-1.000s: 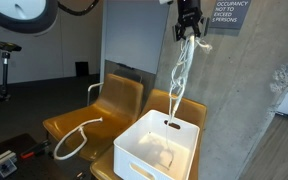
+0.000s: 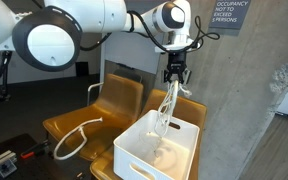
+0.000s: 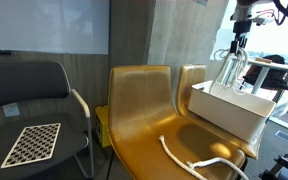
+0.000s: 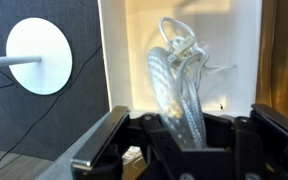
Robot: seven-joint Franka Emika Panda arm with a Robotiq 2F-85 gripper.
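Observation:
A bundle of white rope (image 2: 166, 108) hangs from my gripper (image 2: 175, 80) down into the white box (image 2: 135, 167). The gripper points downward above the box and is shut on the rope. In the wrist view the rope (image 4: 174, 88) runs up between the fingers, and its lower loops are over the inside of the box. Exterior view 2 shows the hanging rope (image 3: 231, 72) spread in loops at the box's opening. A second white rope piece (image 2: 74, 136) lies curved across the tan chairs to the left of the box.
The box stands on tan chairs (image 3: 140, 92), with a grey wall (image 2: 229, 70) close behind. A dark chair (image 3: 32, 100) with a checkered patch is off to the side. In the wrist view, a white round base (image 4: 40, 56) stands outside the box.
My gripper has come down toward the box over the last second. The hanging rope has lowered with it, and more of it is now inside the box. The other rope piece has stayed put.

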